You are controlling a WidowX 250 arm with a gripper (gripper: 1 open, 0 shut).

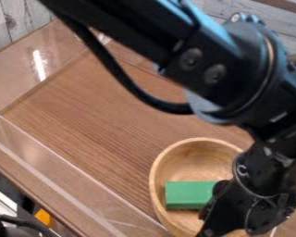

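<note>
A wooden bowl (pixel 169 159) sits at the lower right of the camera view, partly hidden by the arm. A green block (pixel 187 193) lies inside it, toward the middle. The dark gripper (pixel 215 222) is over the right and lower part of the bowl, just right of the block; its fingertips are hard to make out, and whether anything is between them cannot be seen.
The wooden table top (pixel 89 120) is clear to the left of the bowl. Clear low edging (pixel 64 176) runs along the near left and far side. A dark arm fills the top and right.
</note>
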